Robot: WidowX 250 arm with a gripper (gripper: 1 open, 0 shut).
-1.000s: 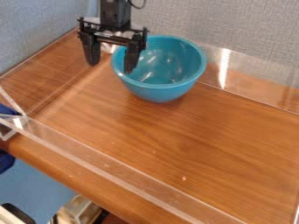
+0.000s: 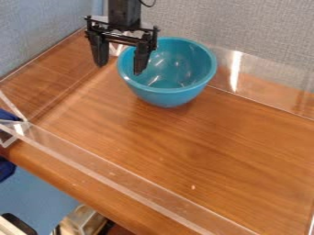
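Note:
My black gripper (image 2: 121, 54) is at the upper left of the tray, its two fingers wide apart with nothing seen between them. One finger reaches down over the near-left part of a teal bowl (image 2: 185, 84); the other hangs outside the bowl to its left. The bowl is upright and empty, near the back wall. Whether the finger touches the bowl is not clear.
The wooden tray floor (image 2: 185, 165) is clear to the front and right, bordered by transparent edges. Grey walls (image 2: 245, 27) stand behind and left. A blue object (image 2: 6, 119) lies outside the left edge.
My gripper has shifted very slightly over the last second. The bowl stays in the same place.

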